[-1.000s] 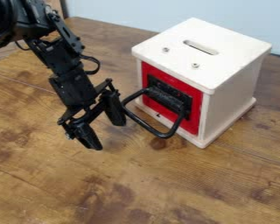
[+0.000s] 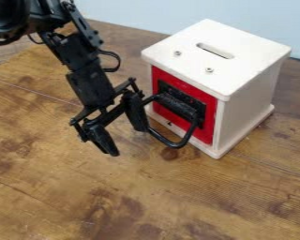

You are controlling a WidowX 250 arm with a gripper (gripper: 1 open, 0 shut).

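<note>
A white wooden box [image 2: 240, 66] with a slot and two screws on top stands at the right. Its red front [image 2: 209, 131] carries a black panel [image 2: 178, 103] with a black bent-bar handle [image 2: 175, 143] sticking out low toward the arm. My black gripper [image 2: 120, 135] hangs open left of the handle, fingers pointing down above the table, with the right finger near the handle's outer end; whether they touch I cannot tell. Nothing shows between the fingers.
The wooden table [image 2: 127, 202] is clear in front and to the left. A pale wall or surface lies behind the table at the top.
My gripper has shifted slightly right and up, and its fingers appear a little farther apart. The box has not visibly moved.
</note>
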